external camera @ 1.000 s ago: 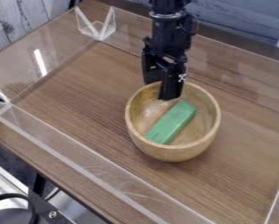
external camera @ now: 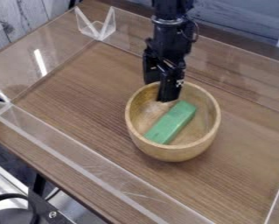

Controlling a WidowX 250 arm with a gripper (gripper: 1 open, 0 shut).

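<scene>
A black robot arm reaches down from the top centre, its gripper (external camera: 163,87) standing open over the back-left rim of a round tan bowl (external camera: 202,136). A green rectangular block (external camera: 172,123) lies on a slant inside the bowl. Whether the fingertips touch the bowl is hard to tell.
The bowl stands on a wooden table (external camera: 72,105), clear to the left and right. A clear angular object (external camera: 96,24) sits at the back left. Dark cables or parts (external camera: 13,210) lie at the lower-left corner, off the table's edge.
The arm and gripper have shifted slightly. The bowl and the green block look almost unchanged.
</scene>
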